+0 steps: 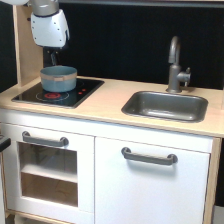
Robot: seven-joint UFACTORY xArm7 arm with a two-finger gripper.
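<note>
A blue-grey pot (59, 82) sits at the cooktop's left rear part, and I cannot tell whether it rests fully on the surface. My white arm comes down from the upper left, and its dark gripper (56, 62) is at the pot's opening. The fingers are small and dark against the black backdrop; whether they touch the rim is unclear. The black cooktop (89, 88) shows reddish burner marks beside the pot.
To the right, a steel sink (165, 104) is set into the wooden counter (112, 108), with a dark faucet (176, 68) behind it. Clear counter separates cooktop and sink. Below are a windowed oven door (48, 175) and a white cabinet door (150, 190) with grey handles.
</note>
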